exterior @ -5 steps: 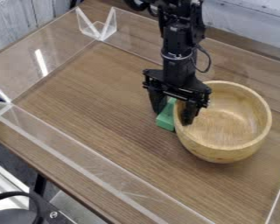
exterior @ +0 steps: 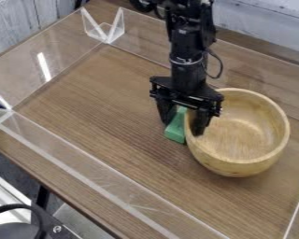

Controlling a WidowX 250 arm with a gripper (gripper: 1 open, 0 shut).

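A black robot arm hangs from the top of the camera view, its gripper (exterior: 186,113) low over the left rim of a large tan bowl (exterior: 239,152). A green object (exterior: 176,131) rests on the table just left of the bowl, under the gripper and partly hidden by it. The fingers are dark and small, so whether they touch or hold the green object or the bowl's rim is unclear.
The wooden table (exterior: 96,103) is clear to the left and front. A clear plastic piece (exterior: 102,26) stands at the back left. Black cables (exterior: 18,222) show at the lower-left corner, off the table.
The bowl has shifted slightly, and the arm and gripper have moved a little to the left. The green object stays beside the bowl.
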